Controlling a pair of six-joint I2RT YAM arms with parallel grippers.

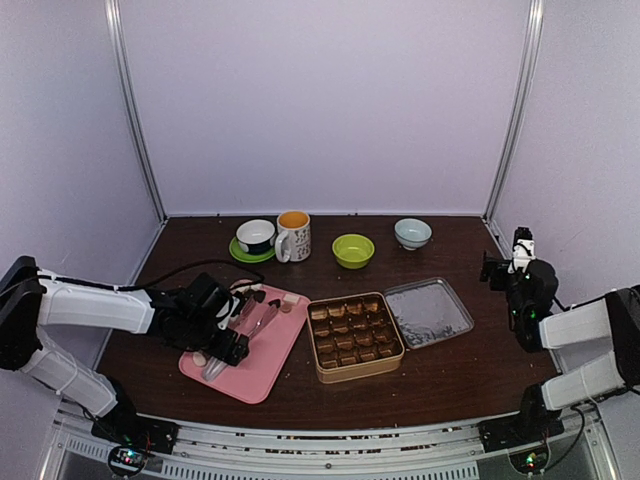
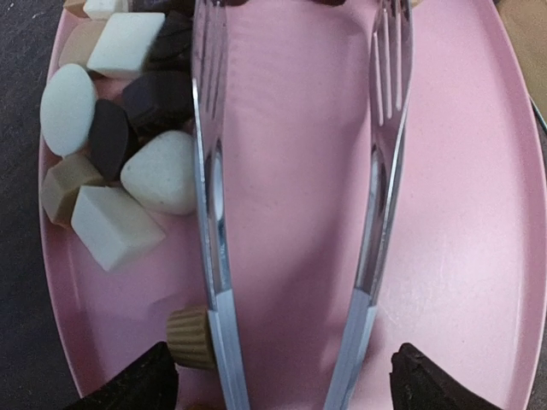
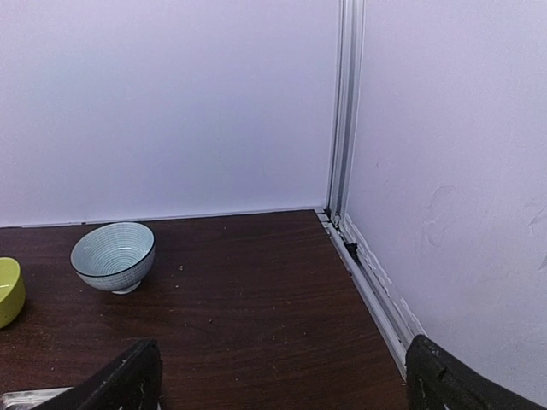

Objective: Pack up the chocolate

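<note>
A pink tray [image 1: 270, 365] at the left holds white, dark and tan chocolates; in the left wrist view a white cube [image 2: 126, 44], a dark piece [image 2: 156, 102] and a ribbed tan piece [image 2: 186, 337] show. My left gripper is low over the tray, part open, the two arms of a pair of metal tongs between its fingers and bare pink tray between the arms. A tin with an empty-looking compartmented insert [image 1: 355, 338] stands right of the tray. My right gripper [image 1: 498, 275] is open at the table's right, facing the back, nothing between its fingers.
A silver shallow tray [image 1: 429, 312] lies right of the tin. Bowls [image 1: 353, 250], a mug [image 1: 294, 237] and a green plate [image 1: 245, 255] stand at the back. Bare table surrounds the right gripper and runs along the front.
</note>
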